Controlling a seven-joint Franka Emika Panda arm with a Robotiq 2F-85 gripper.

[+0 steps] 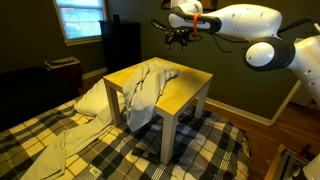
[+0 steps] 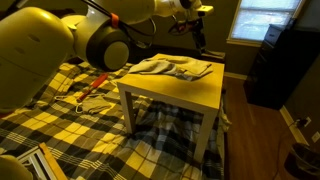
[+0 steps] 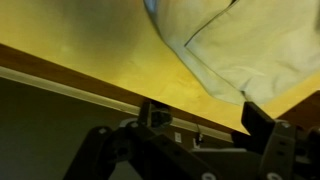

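Observation:
A pale grey cloth (image 1: pixel 147 92) lies rumpled on the yellow-topped table (image 1: pixel 188 90), one end hanging over the near side. In the second exterior view the cloth (image 2: pixel 170 66) is bunched across the tabletop. My gripper (image 1: pixel 176 42) is raised well above the table, clear of the cloth. The wrist view looks down past my open gripper, its dark fingers wide apart with nothing between them. There, the cloth (image 3: pixel 255 50) spreads at the upper right, and the table edge runs diagonally below it.
Another light cloth (image 1: pixel 95 108) drapes over the plaid blanket left of the table. A dark cabinet (image 1: pixel 122 44) stands behind, near the window (image 1: pixel 82 18). Much of the tabletop's right part is bare.

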